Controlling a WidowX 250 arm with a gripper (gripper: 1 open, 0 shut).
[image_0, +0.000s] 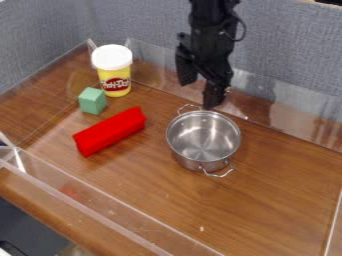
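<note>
My gripper (202, 76) hangs at the top centre of the camera view, dark and open, above and behind a steel pot (203, 142) with two wire handles. A red block (110, 131) lies left of the pot. A green cube (92, 100) and a yellow Play-Doh tub (112, 75) with a white lid stand further back on the left.
The wooden tabletop (254, 205) is clear at the front and right. A transparent wall runs along the back behind the pot, and clear edges show at the front left and right.
</note>
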